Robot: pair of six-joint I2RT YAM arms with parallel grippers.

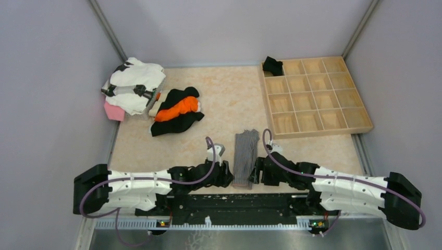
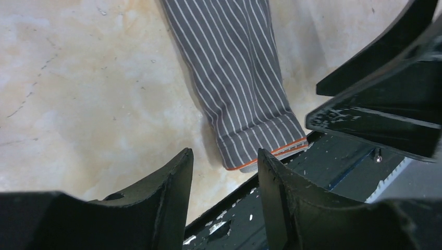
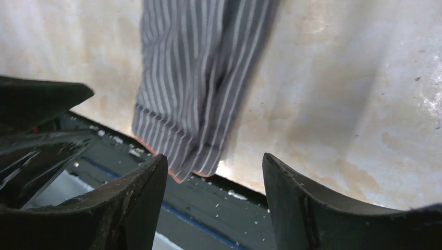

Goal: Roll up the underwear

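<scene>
A grey striped piece of underwear lies lengthwise in a long folded strip near the front edge, its orange-trimmed end closest to that edge. My left gripper is just left of that near end; in its wrist view the fingertips stand apart, nothing between them. My right gripper is at the right side of the same end, fingers apart and empty. Each gripper also shows in the other's wrist view.
A compartment box with a black item in one cell is at the back right. Clothes and a white pile are at the back left. The back middle is clear.
</scene>
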